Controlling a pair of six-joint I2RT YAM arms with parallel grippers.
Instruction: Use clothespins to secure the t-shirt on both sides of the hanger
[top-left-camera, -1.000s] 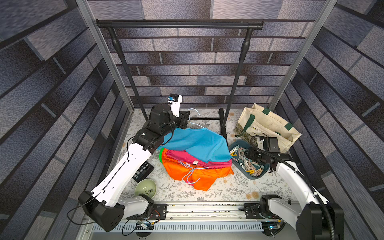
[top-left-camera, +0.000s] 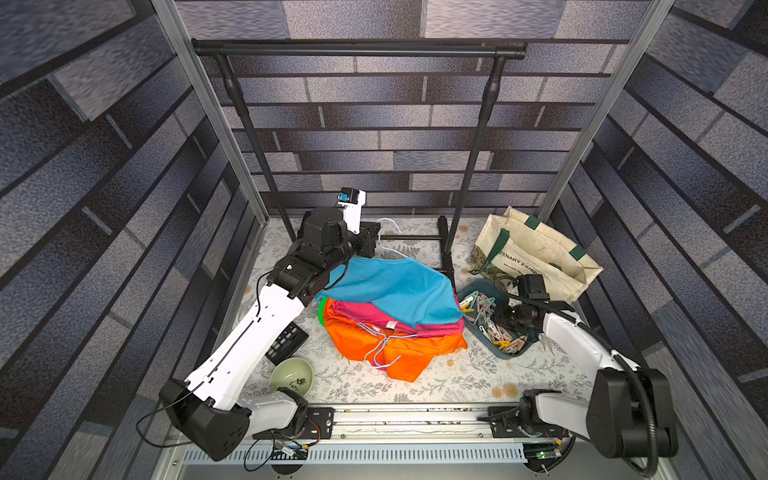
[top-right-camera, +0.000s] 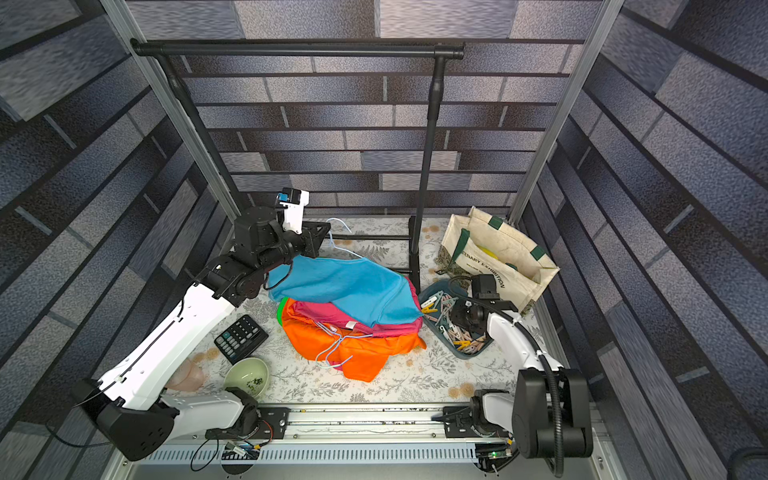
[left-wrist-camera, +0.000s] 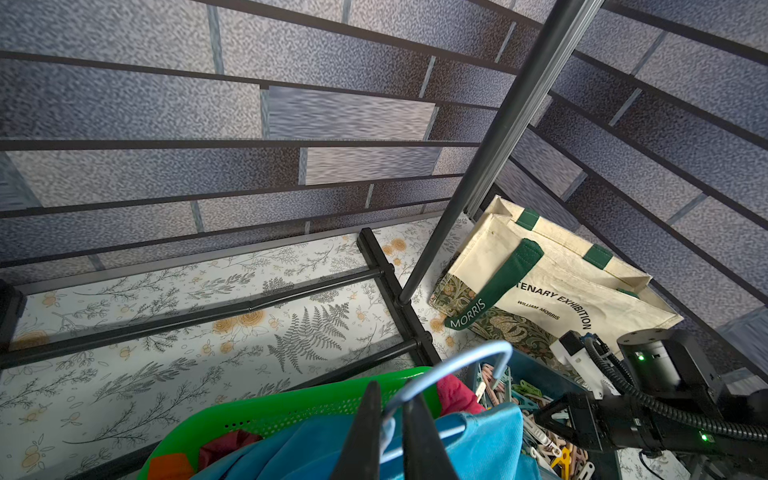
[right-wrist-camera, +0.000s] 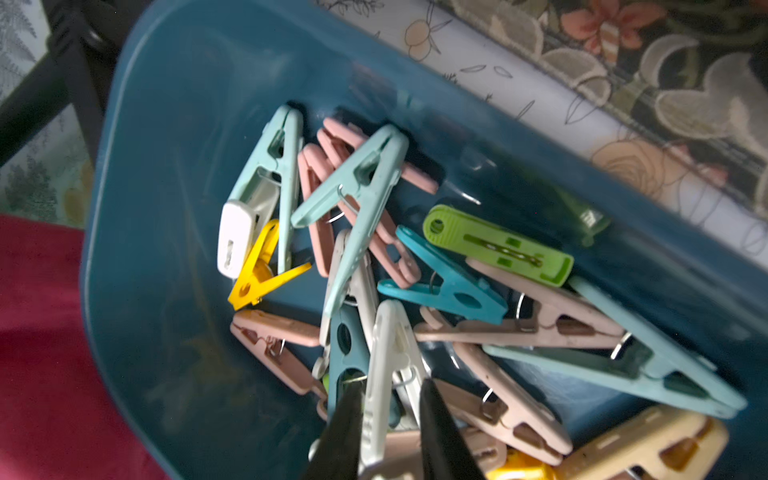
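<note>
The light-blue hanger rises between the fingers of my left gripper, which is shut on it near the hook. Below hangs the blue t-shirt, over the pile of clothes. No clothespin shows on the part of the shirt in view. My right gripper points down into the blue bin of clothespins, its fingers apart. A white clothespin extends up from between them; contact with the fingers is unclear. The hanger's arms are mostly hidden inside the shirt.
Orange and pink clothes with another hanger lie in a green basket in front. A cream tote bag stands behind the bin. The black rack rises at the back. A green bowl sits front left.
The right arm has shifted left and slightly forward, lowering its gripper among the clothespins. My left arm, the hanger and the shirt have stayed still.
</note>
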